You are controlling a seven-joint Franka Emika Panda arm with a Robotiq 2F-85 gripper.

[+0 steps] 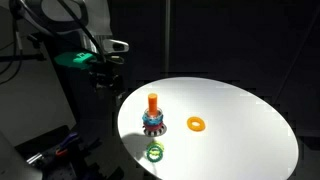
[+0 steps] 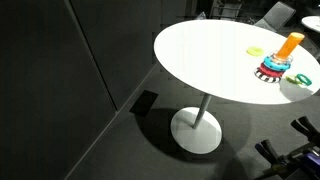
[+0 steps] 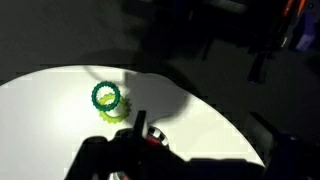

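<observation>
A ring-stacking toy (image 1: 153, 118) with an orange top and blue, red and white layers stands upright on the white round table (image 1: 235, 130). An orange ring (image 1: 196, 124) lies flat to its right. Two green rings (image 1: 155, 151), one darker and one yellowish, lie overlapping near the table edge; the wrist view shows the dark green ring (image 3: 106, 96) partly over the yellow-green ring (image 3: 120, 111). My gripper is open above the table's edge, its dark fingers wide apart and nothing seen between them. Its fingers partly hide the toy (image 3: 153, 137) in the wrist view.
Black stand feet and coloured cables (image 2: 303, 162) are on the floor beside the table. Most of the tabletop (image 2: 205, 50) is bare. A grey chair (image 2: 279, 20) stands behind it.
</observation>
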